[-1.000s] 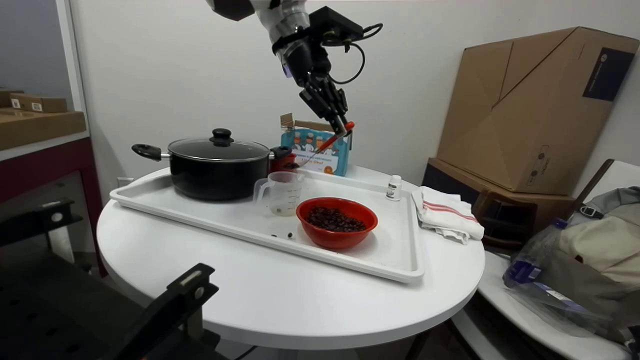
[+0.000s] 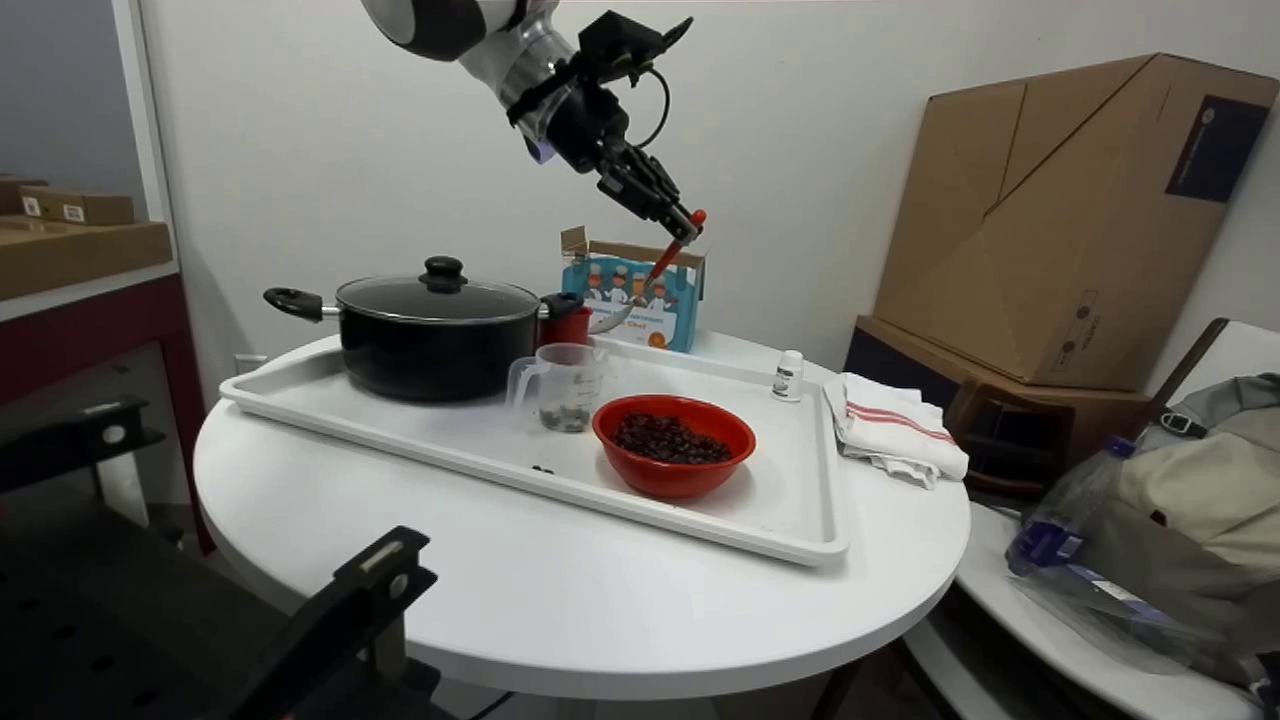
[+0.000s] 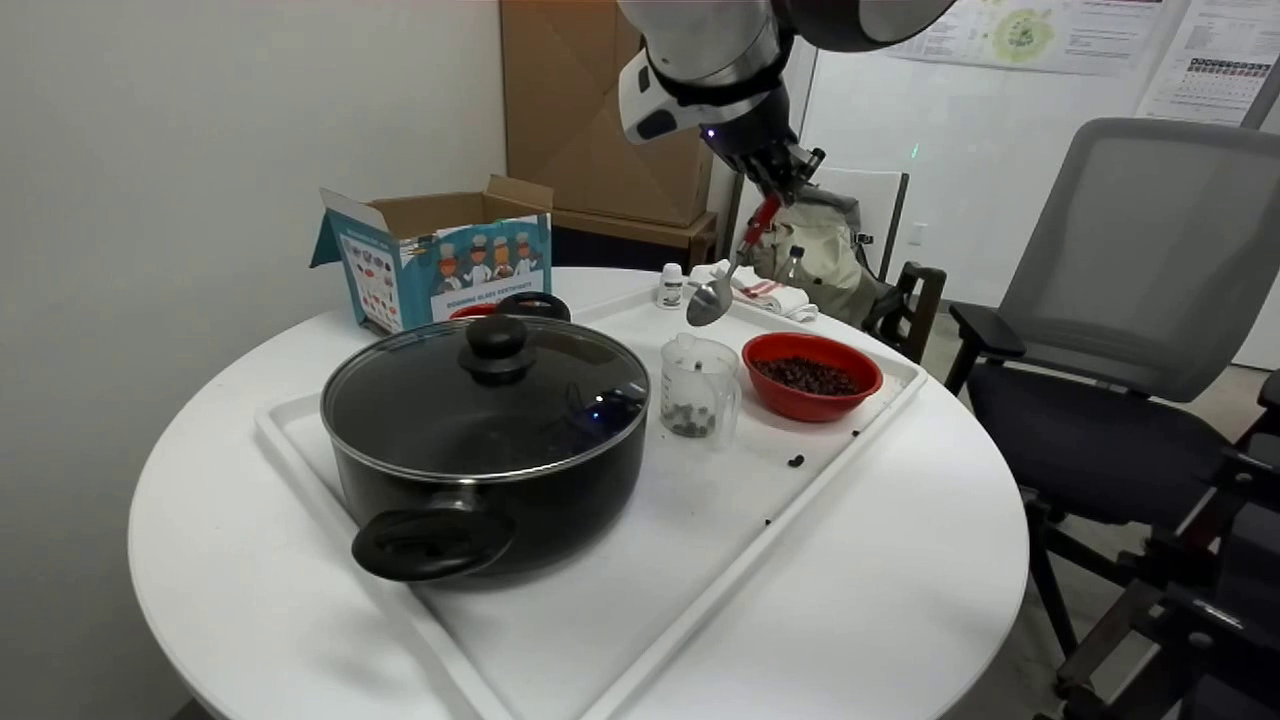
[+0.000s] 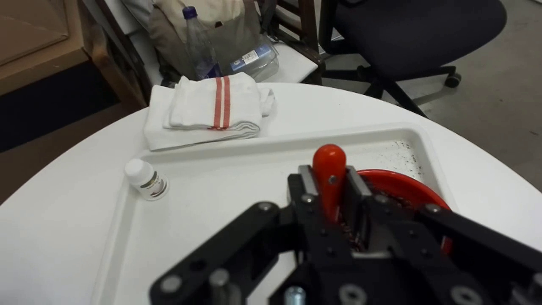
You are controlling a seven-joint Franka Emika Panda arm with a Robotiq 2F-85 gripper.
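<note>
My gripper is shut on the red handle of a metal spoon (image 3: 709, 302), held in the air with its bowl tilted down. In exterior view 2 the spoon's bowl hangs just above the clear measuring cup (image 3: 698, 390), and it looks empty. Some dark beans (image 3: 687, 422) lie at the bottom of that cup. Beside the cup stands a red bowl (image 2: 674, 476) with a heap of dark beans (image 2: 667, 438) in it. In the wrist view the gripper's fingers hide part of the red bowl.
A lidded black pot (image 2: 438, 342) fills the left of the white tray (image 2: 768, 534). A few stray beans (image 3: 795, 461) lie on the tray. A small white bottle (image 4: 147, 178), folded towel (image 4: 213, 109) and blue box (image 3: 450, 258) stand around the far side.
The arm has tipped and shifted left, turning the spoon more steeply downward. The dark beans on the spoon are gone from it, and more beans lie in the measuring cup.
</note>
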